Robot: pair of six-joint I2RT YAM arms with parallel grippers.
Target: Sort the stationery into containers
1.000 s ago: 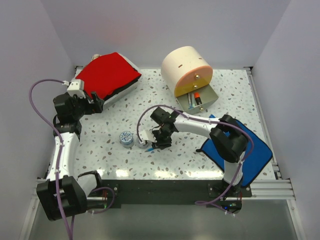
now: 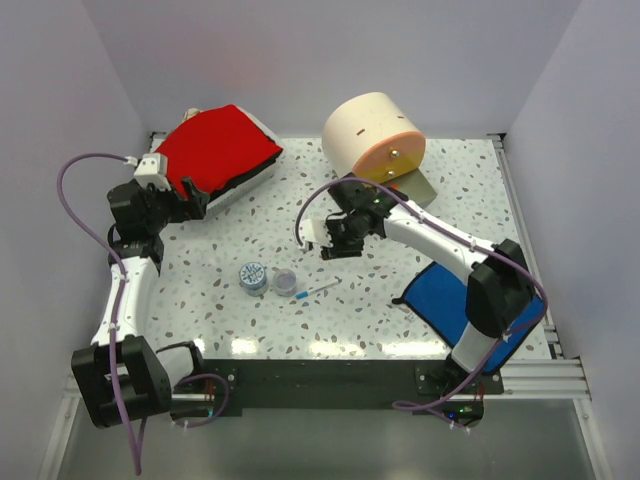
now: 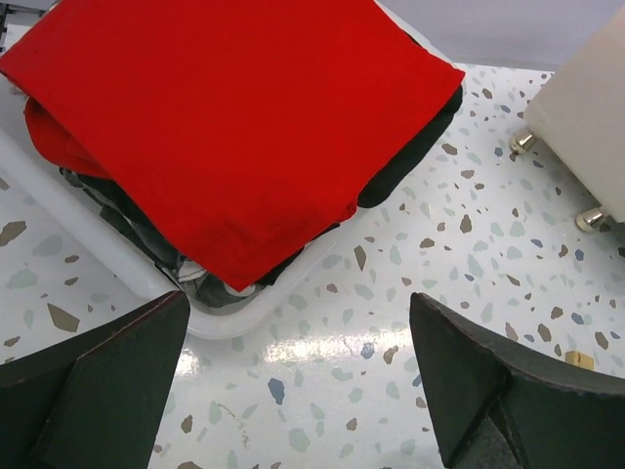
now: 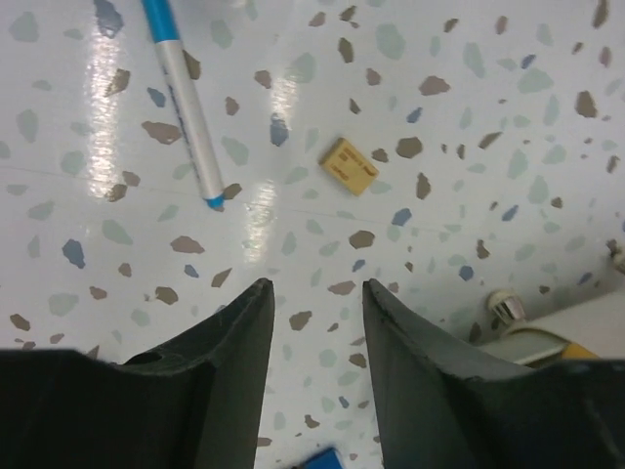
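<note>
A white marker with blue ends (image 2: 318,289) lies flat on the speckled table; the right wrist view shows the marker (image 4: 187,107) at upper left, clear of my fingers. Near it sits a small tan block (image 4: 349,166), apart from the fingertips. My right gripper is partly open, with bare table visible between its fingers. In the top view, my right gripper (image 2: 338,250) is in front of the drawer (image 2: 416,187) and partly covers it. My left gripper stands open and empty beside the white bin (image 3: 229,322) under red cloth (image 3: 264,117).
A round blue-and-white tin (image 2: 253,278) and a small clear cup (image 2: 285,282) stand left of the marker. The cream cylinder cabinet (image 2: 365,130) is at the back. A blue flat case (image 2: 440,295) lies at right, partly under my right arm. The front middle is clear.
My right gripper has moved back and to the right, away from the marker, which was mostly covered and now shows in full. The arm now covers part of the drawer. The left arm looks unchanged.
</note>
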